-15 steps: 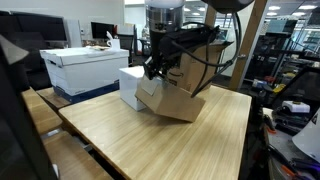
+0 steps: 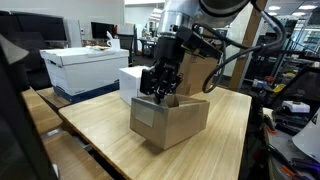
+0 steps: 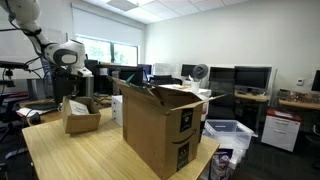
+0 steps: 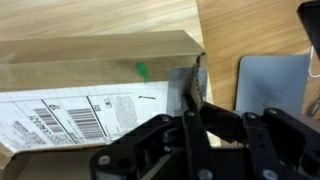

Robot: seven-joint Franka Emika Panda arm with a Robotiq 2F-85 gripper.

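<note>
A small open cardboard box (image 2: 172, 122) rests on the wooden table, close to level. At its near left end, my gripper (image 2: 157, 97) points down over the rim. Seen from the wrist, the gripper is shut on the edge of the box's cardboard wall (image 4: 90, 73), near one corner. White printed labels with barcodes (image 4: 75, 120) show beside that wall. The fingertips are partly hidden by the cardboard and the dark gripper body.
A large open cardboard box (image 3: 165, 130) takes up much of the table. White storage boxes (image 2: 83, 70) stand behind the small box. Bare tabletop (image 2: 115, 122) lies to its left and in front.
The small box was tilted, its left end raised; that end has come down and the box now sits flatter. My gripper has moved lower with it, still at the same end.
</note>
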